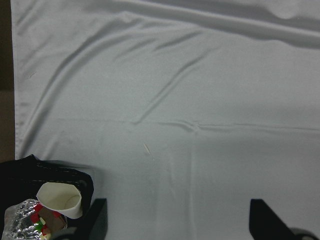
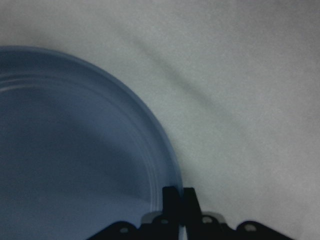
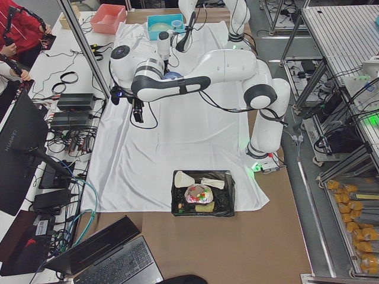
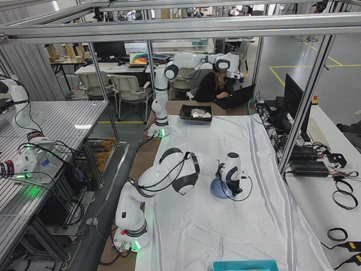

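Note:
A blue plate [image 2: 75,150] lies on the white cloth, also seen in the camera right view [image 4: 219,189]. My right gripper is shut on its rim, fingertips at the edge. My left gripper hangs open above the cloth, with nothing between its fingers. In the left wrist view, a black lined bin [image 1: 30,172] sits below it at left, holding a white paper cup [image 1: 57,197] and crumpled foil with food scraps [image 1: 20,220].
A turquoise bin [image 3: 153,32] with dishes and a pink bin [image 3: 108,18] stand at the far end. Cables, monitor and electronics crowd the side table. The middle of the cloth is mostly clear.

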